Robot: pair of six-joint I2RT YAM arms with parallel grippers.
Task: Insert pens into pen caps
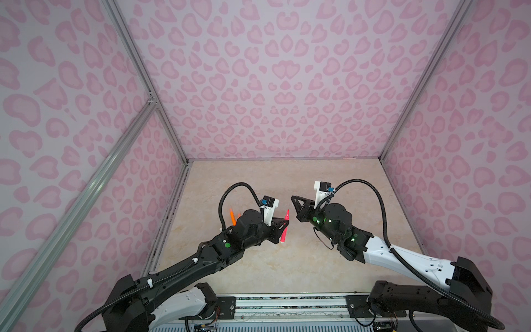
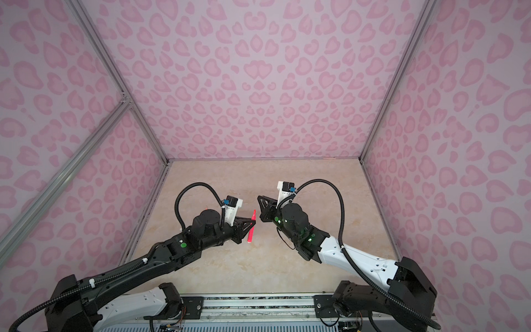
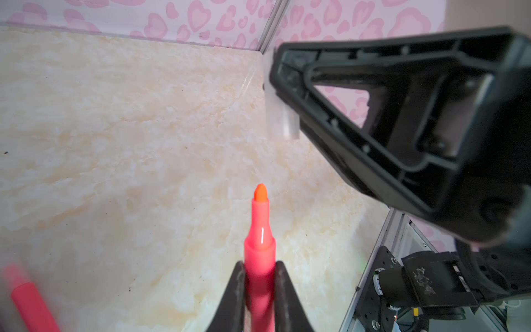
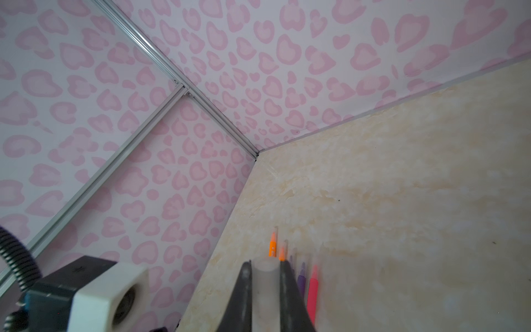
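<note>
A pinkish-red pen (image 3: 260, 287) stands upright with its orange nib bare, and my left gripper is shut on its body. My right gripper is shut on a clear, whitish pen cap (image 4: 266, 298), seen between its fingertips in the right wrist view. In the left wrist view that cap (image 3: 283, 119) hangs from the right fingers, above the nib and a little to its right, apart from it. In the top left view the pen (image 1: 283, 235) is beside the left fingers, with the right gripper (image 1: 294, 200) farther right and higher.
Orange pens (image 1: 233, 215) lie on the table left of the left arm. In the right wrist view a purple pen (image 4: 301, 279) and a pinkish-red pen (image 4: 312, 290) lie beside orange ones. The far and right parts of the table (image 1: 354, 182) are clear.
</note>
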